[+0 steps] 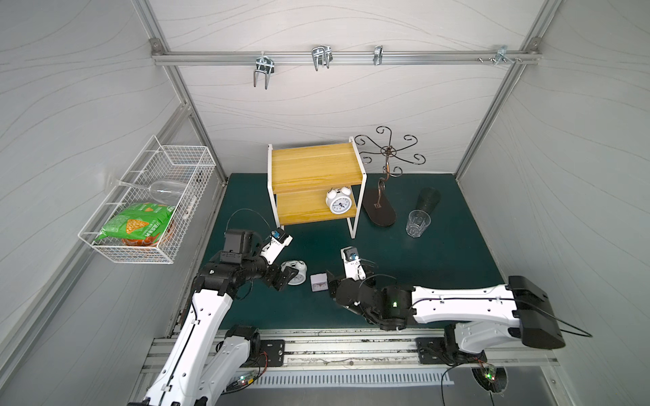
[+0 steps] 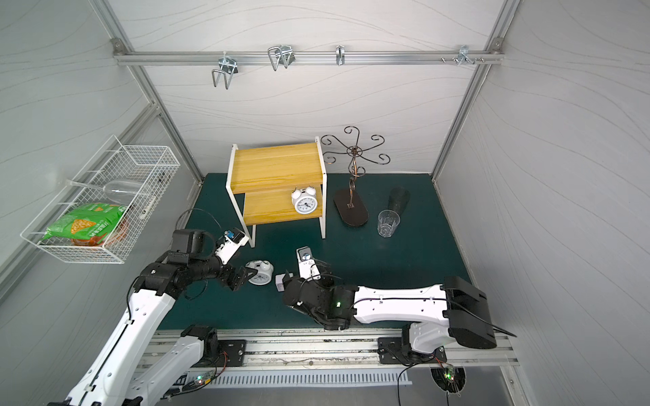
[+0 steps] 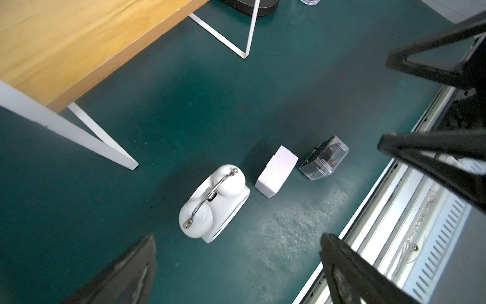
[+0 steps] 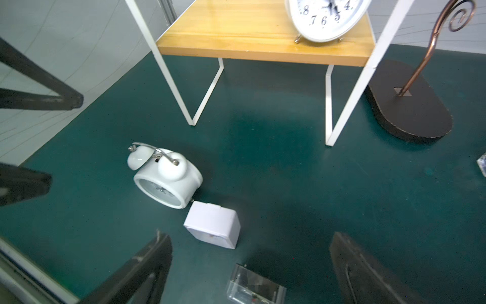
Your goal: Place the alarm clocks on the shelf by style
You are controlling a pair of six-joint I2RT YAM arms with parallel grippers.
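Note:
A white twin-bell clock [image 1: 339, 201] stands on the lower board of the wooden shelf [image 1: 316, 165], at its right end. Another white twin-bell clock [image 3: 215, 203] is on the green table, ahead of my left gripper, whose fingers are spread with nothing between them. Beside that clock is a small white box-shaped clock [image 4: 212, 225]. A small clear-and-black clock [image 4: 255, 286] lies closest to my right gripper, low between its open fingers but not gripped. In the top left view, the right arm hides this clear clock.
The dark base of a metal scroll stand [image 1: 379, 208] adjoins the shelf on the right. Farther right is a clear glass [image 1: 417, 223]. A wire basket [image 1: 150, 203] with a green bag hangs on the left wall. The shelf's upper board is bare.

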